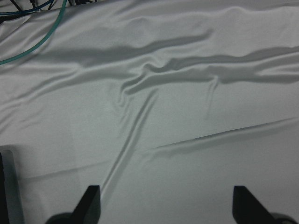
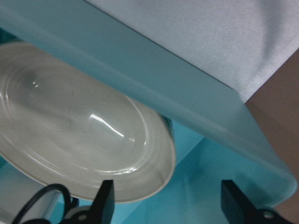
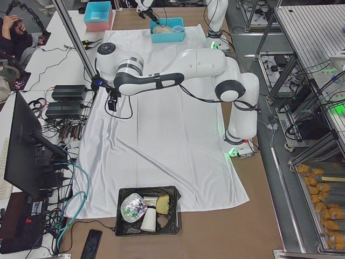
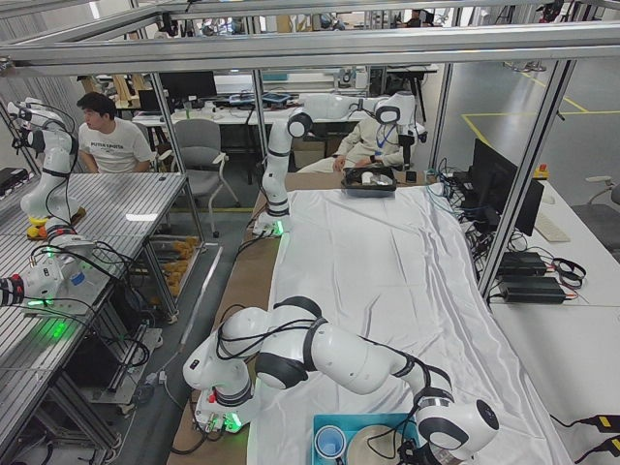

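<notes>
A light blue bin (image 3: 167,37) at the far end of the white cloth holds a cream oval bowl (image 2: 79,116) and a cup (image 4: 329,441). My right gripper hangs open low over the bin, its fingertips by the bowl's rim, nothing visible between them. My left gripper stands open above the bare cloth (image 1: 168,140) at the left side of the table, empty. In the near part of the camera left view, a black tray (image 3: 124,226) holds a foil-like round item, a white cylinder and a yellow piece.
A monitor (image 3: 24,151), black boxes and cables crowd the table's left side. A phone (image 3: 91,245) lies beside the tray. The middle of the cloth is clear.
</notes>
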